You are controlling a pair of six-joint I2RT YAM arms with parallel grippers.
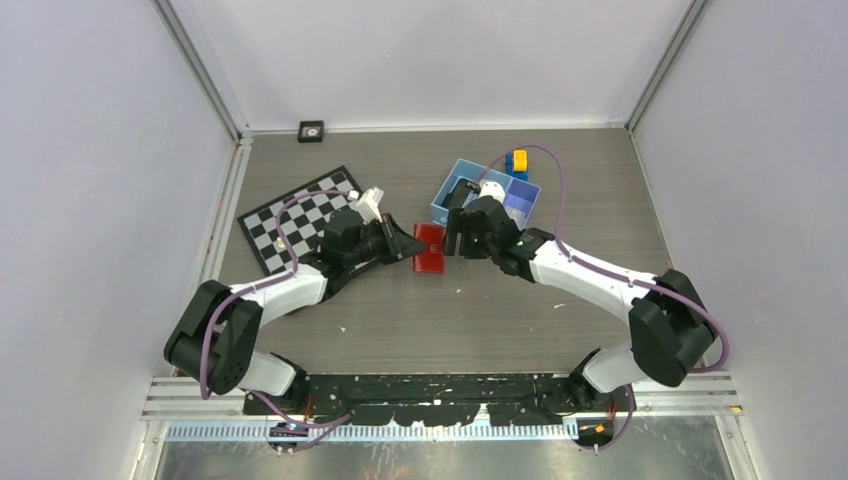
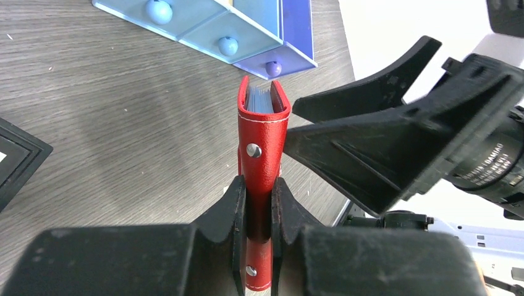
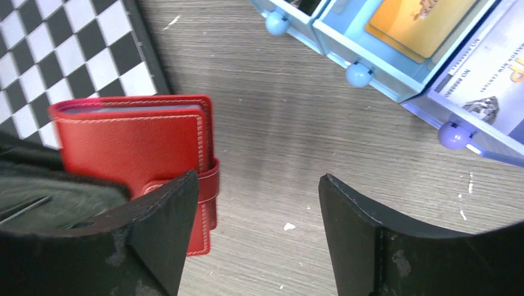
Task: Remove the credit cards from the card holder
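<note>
The red card holder (image 1: 429,257) is held above the table, with my left gripper (image 1: 420,244) shut on it. In the left wrist view it stands edge-on between the left fingers, and clear sleeves (image 2: 259,100) show in its open top; no single card can be told apart. A red strap (image 3: 209,183) crosses its side in the right wrist view. My right gripper is open, its fingertips close beside the holder's right side and nothing between them. The left fingers (image 3: 55,197) cover part of the holder's face there.
Behind the right gripper stands a blue divided box (image 1: 452,178) holding a card stack (image 3: 414,24). A checkered board (image 1: 262,222) lies under the left arm. A yellow-and-blue block (image 1: 519,161) and a small black box (image 1: 311,131) sit farther back. The front table is clear.
</note>
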